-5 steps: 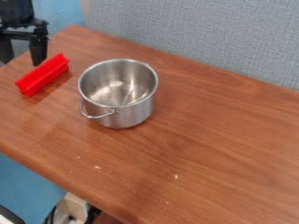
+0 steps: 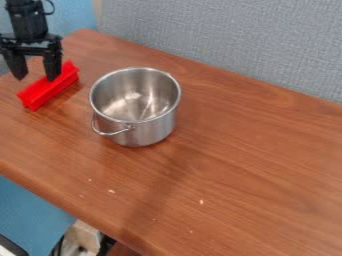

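Note:
My black gripper [image 2: 34,70] hangs at the upper left, open, its two fingers pointing down just over the far left part of a red oblong block [image 2: 46,88]. The block lies at a slant on the wooden table. Whether a fingertip touches it I cannot tell. To the right of the block stands an empty steel pot [image 2: 135,106] with a wire handle on its near left side.
The wooden table [image 2: 241,170] is clear to the right of and in front of the pot. A grey textured wall [image 2: 227,40] runs along the back. The table's near left edge drops to a blue surface.
My gripper has moved a little to the right, toward the red block. The block and the pot have not visibly moved.

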